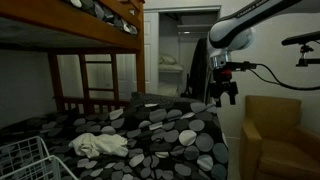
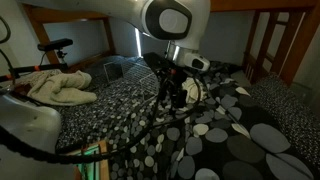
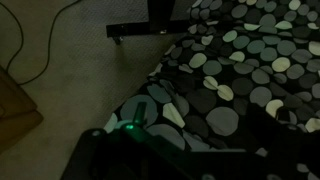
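My gripper (image 1: 222, 97) hangs in the air above the right end of a bed, its fingers apart and nothing visible between them. A black bedspread with grey and white dots (image 1: 160, 135) covers the bed. Toward the left of exterior view 1, a crumpled white cloth (image 1: 98, 144) lies on it, well away from the gripper. The same cloth (image 2: 58, 88) appears near the middle of exterior view 2, just beyond the gripper. The dark gripper fills the lower edge of the wrist view, with dotted fabric (image 3: 215, 95) beneath it.
A white wire rack (image 1: 25, 158) stands at the near left. The bunk's wooden rail (image 1: 80, 34) runs overhead at the left. A brown armchair (image 1: 280, 140) stands right of the bed. Bare floor (image 3: 75, 75) shows beside the bed's edge in the wrist view.
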